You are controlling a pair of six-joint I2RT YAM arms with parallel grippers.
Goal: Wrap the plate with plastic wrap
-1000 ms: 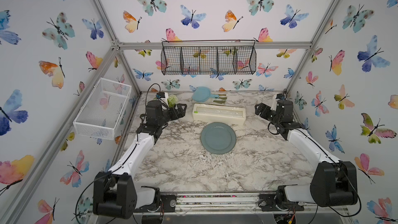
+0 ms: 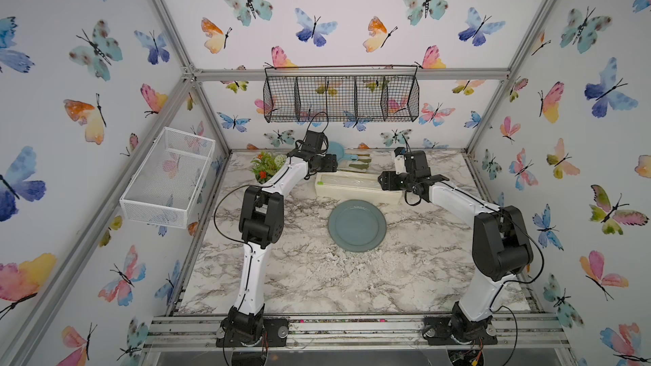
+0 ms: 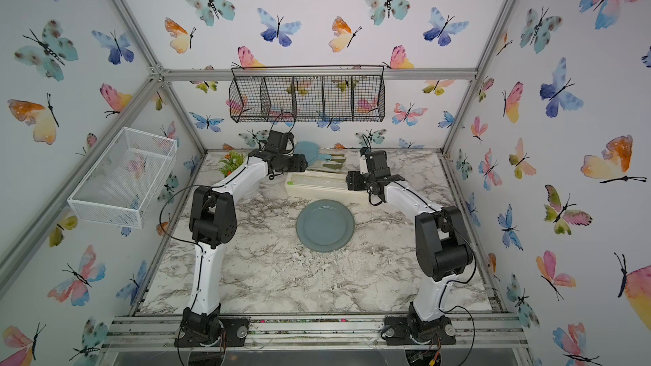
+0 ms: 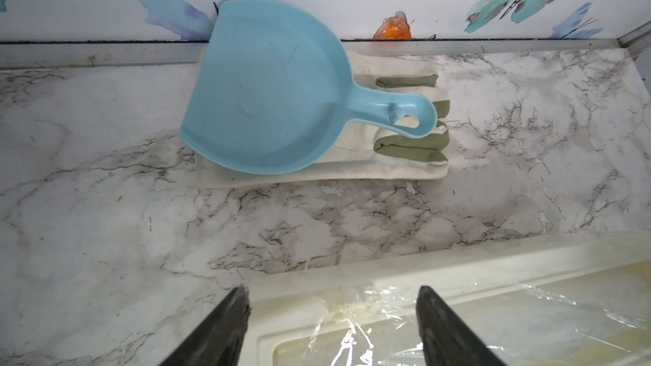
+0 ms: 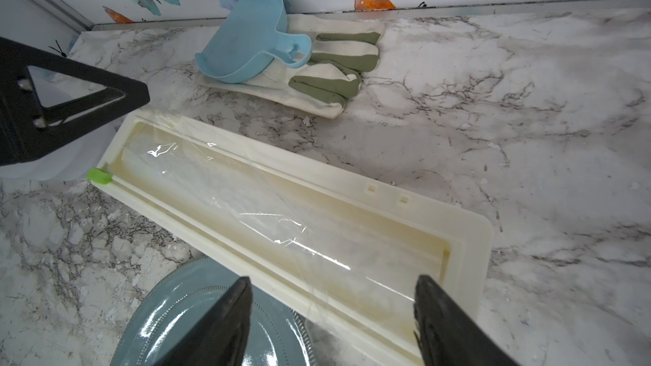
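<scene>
A teal plate [image 2: 356,225] lies bare on the marble counter. Behind it is the cream wrap dispenser [image 5: 284,230] with a green slider [image 5: 99,176]; clear film lies crumpled inside. My left gripper hangs over the dispenser's left end, fingers apart and empty. My right gripper is over the dispenser's right end, also open with nothing between its fingers.
A blue dustpan [image 4: 268,88] rests on folded cloths [image 4: 407,156] at the back wall. A plant [image 2: 264,166] stands back left. A white basket [image 2: 154,183] hangs on the left wall, a wire rack [image 2: 341,95] on the back. The front counter is clear.
Both arms have reached inward over the dispenser's two ends. The plate and dispenser have not moved.
</scene>
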